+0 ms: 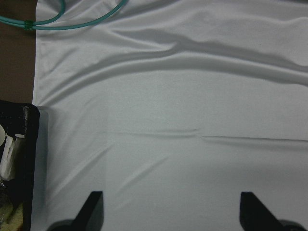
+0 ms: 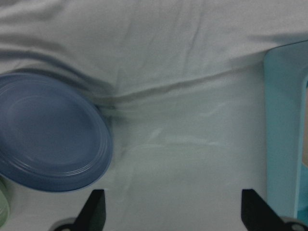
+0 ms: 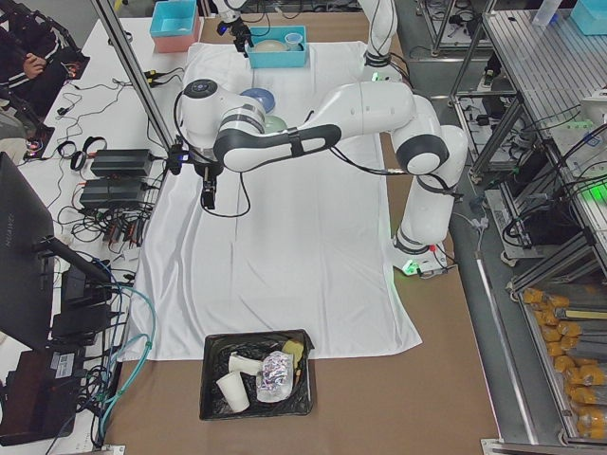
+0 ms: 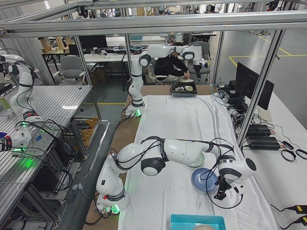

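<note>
A blue plate and a green dish lie on the white cloth, beside a light-blue bin holding a round dish and a cup. My right gripper is open above the cloth between plate and bin, nothing between its fingers. My left gripper is open over bare cloth, with a black tray at the left of its wrist view. The tray holds white cups, a foil-covered item and yellow pieces.
A monitor, cables and black boxes crowd the side table. Metal frame posts stand along the cloth's sides. The middle of the cloth is clear.
</note>
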